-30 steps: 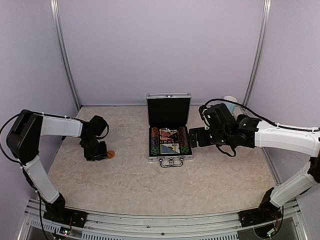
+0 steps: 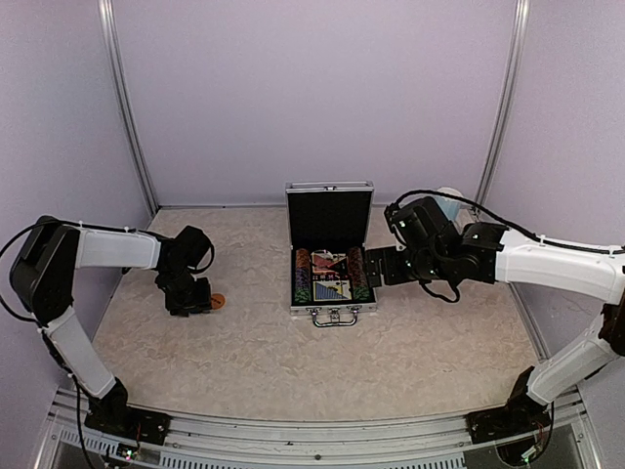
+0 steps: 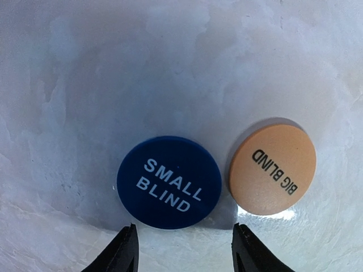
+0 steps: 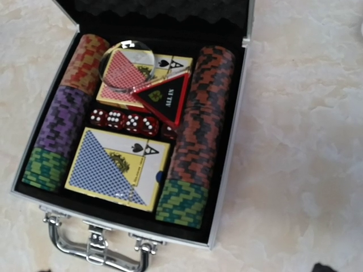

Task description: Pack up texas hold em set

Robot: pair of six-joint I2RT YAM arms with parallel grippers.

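In the left wrist view a blue SMALL BLIND disc point(image 3: 169, 182) lies flat, with the orange BIG BLIND disc point(image 3: 273, 170) close on its right. My left gripper is open above the blue disc, its two fingertips apart and nothing held. From above, only the orange disc point(image 2: 217, 302) shows beside that gripper. The metal case point(image 4: 228, 170) stands open with its lid up, holding rows of chips point(image 4: 205, 102), two card decks point(image 4: 119, 170), red dice, a clear round disc and a triangular ALL IN marker point(image 4: 165, 97). My right gripper point(image 2: 371, 267) hangs open and empty at the case's right side.
A pale cup-like object point(image 2: 449, 200) stands at the back right, partly behind the right arm. Bare tabletop point(image 2: 293, 371) spreads in front of the case and between it and the left arm. Walls close in the sides and back.
The right gripper has shifted slightly left, toward the case. The left arm has stayed almost still, and the case and the orange disc look the same.
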